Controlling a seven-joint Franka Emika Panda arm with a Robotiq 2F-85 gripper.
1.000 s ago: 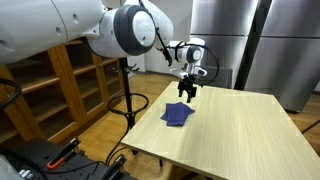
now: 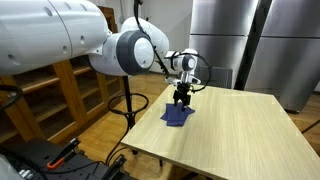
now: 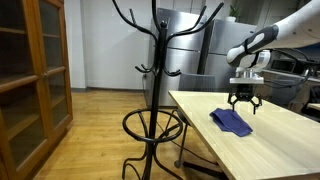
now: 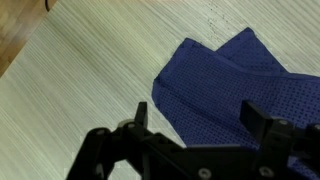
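A dark blue cloth (image 2: 174,117) lies folded and a little rumpled on the pale wooden table, near its left edge. My gripper (image 2: 182,101) points down over the far part of the cloth. From the side, the gripper (image 3: 243,101) stands open just above the table, close to the right end of the cloth (image 3: 229,123). In the wrist view the fingers are wide apart, and a folded corner of the cloth (image 4: 205,80) reaches up past the gap between them. Nothing is held; part of the cloth is hidden behind the gripper.
The table (image 2: 240,125) is bare to the right of the cloth. A black coat stand (image 3: 154,90) rises beside the table's left edge. A chair (image 3: 197,84) stands behind the table, and wooden cabinets (image 2: 60,95) line the left side.
My gripper has come down and moved left, closer to the cloth. The cloth lies as before, and the gripper holds nothing.
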